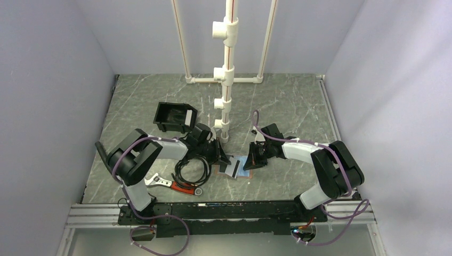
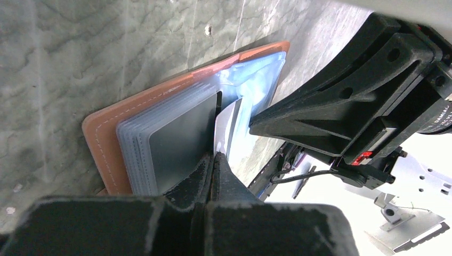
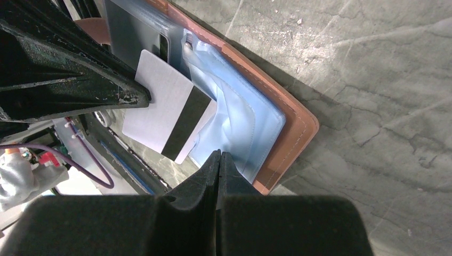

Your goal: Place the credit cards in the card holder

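The card holder, brown with clear sleeves (image 2: 176, 138), lies open on the table at the front middle. My left gripper is shut on a white card with a black stripe (image 3: 168, 106). That card is tilted, and its striped edge lies against the raised bluish sleeve (image 3: 234, 117) on the holder's right half. My right gripper is shut at this sleeve, with the film drawn up to its fingertips. Whether the card's edge is inside the sleeve or only against it, I cannot tell.
A black box (image 1: 173, 114) with a white card (image 1: 188, 118) stands behind the left arm. Left of the holder lie a coiled black cable (image 1: 184, 173) and an orange-handled wrench (image 1: 182, 188). A white pipe post (image 1: 225, 104) rises behind the holder. The table's right side is clear.
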